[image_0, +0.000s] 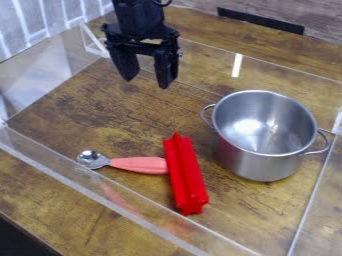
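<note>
My black gripper (144, 62) hangs at the upper middle above the wooden surface, its fingers apart with nothing between them. Below and to the right stands a steel pot (265, 137) with two handles. A red elongated object (186, 173) lies at the bottom middle, beside a spoon (134, 164) with a pink handle, which lies to its left with the metal bowl pointing left.
Clear low walls (32, 67) border the wooden work surface (87, 110). The back left and back middle of the surface are free.
</note>
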